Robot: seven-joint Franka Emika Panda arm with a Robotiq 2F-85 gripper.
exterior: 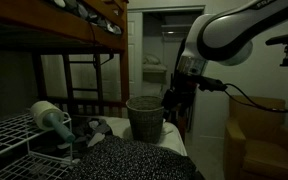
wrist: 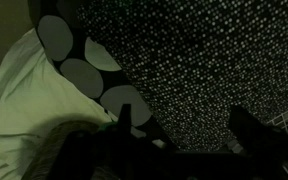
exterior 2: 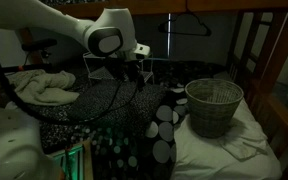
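My gripper shows in the wrist view as two dark fingers standing well apart, with only the speckled surface below seen between them. It is open. In exterior view 2 the gripper (exterior 2: pixel 142 68) hangs above the black speckled cloth surface (exterior 2: pixel 79 105), left of a woven basket (exterior 2: pixel 213 108). The basket (exterior: pixel 145 120) stands upright on white cloth in exterior view 1, close to the left of the dark gripper in that view. Part of its rim seems to show at the bottom left of the wrist view. Poor light hides the finger detail.
A white wire rack (exterior: pixel 14 140) carries a pale cylindrical item (exterior: pixel 52 118). Bunk-bed posts (exterior 2: pixel 259 70) rise behind the basket, and a dark hanger (exterior 2: pixel 186 25) hangs overhead. Crumpled pale cloth (exterior 2: pixel 39 87) lies at left. The speckled surface under the gripper looks clear.
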